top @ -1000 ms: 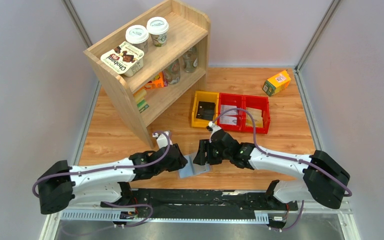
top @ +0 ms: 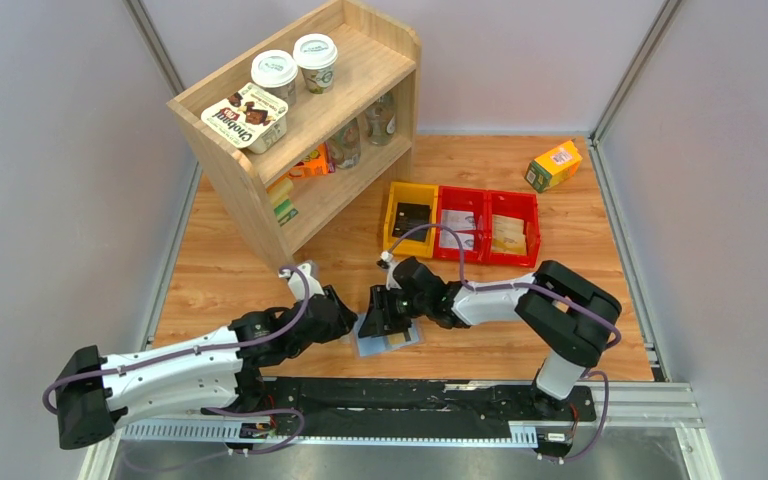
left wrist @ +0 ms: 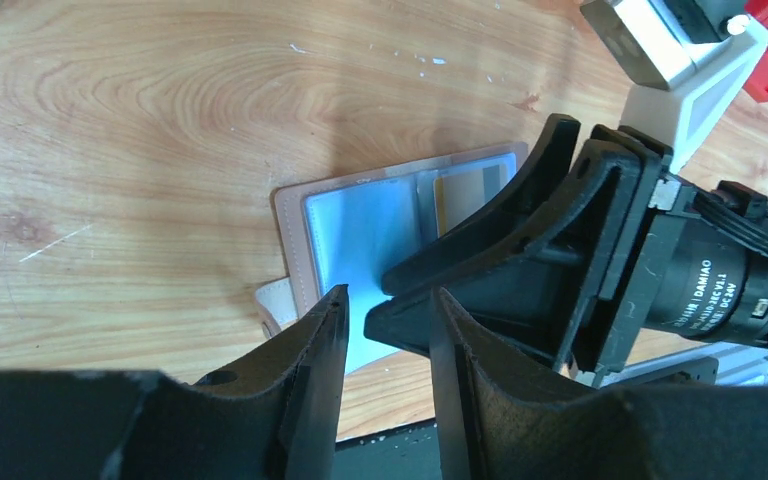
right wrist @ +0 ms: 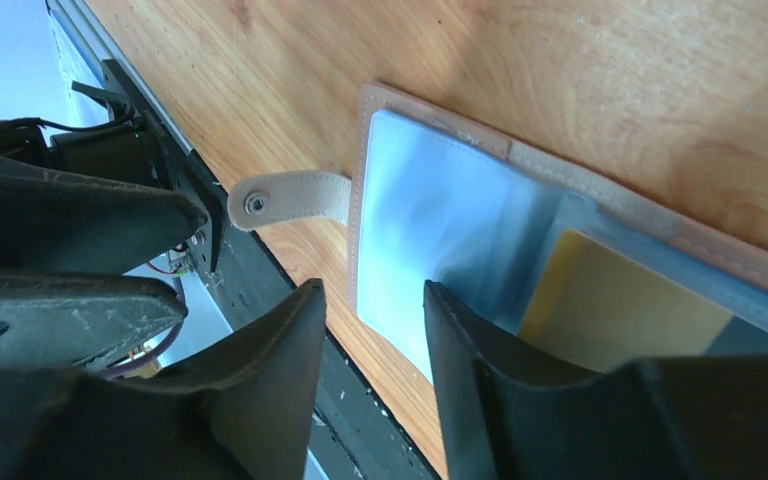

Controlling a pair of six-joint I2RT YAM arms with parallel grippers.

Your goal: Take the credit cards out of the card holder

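The card holder (top: 398, 340) lies open on the table below both grippers, with blue sleeves (right wrist: 440, 230) and gold-coloured cards (right wrist: 620, 310) in them. My right gripper (top: 380, 318) hangs low over the blue sleeve, fingertips close to it, part open, with nothing visible between them in the right wrist view. My left gripper (top: 342, 316) is just left of and above the holder, also part open, with only empty space between its fingers. A leather strap with a snap (right wrist: 290, 197) sticks out from the holder's end.
A wooden shelf (top: 240, 200) with cups and jars stands at the back left. A yellow bin (top: 390, 232) and red bins (top: 510, 258) are behind the grippers, a yellow box (top: 554, 165) at back right. The black front rail (top: 380, 395) borders the table.
The right gripper has moved left and toward the front over the holder, its elbow shifting back. The left arm has drawn slightly to the left.
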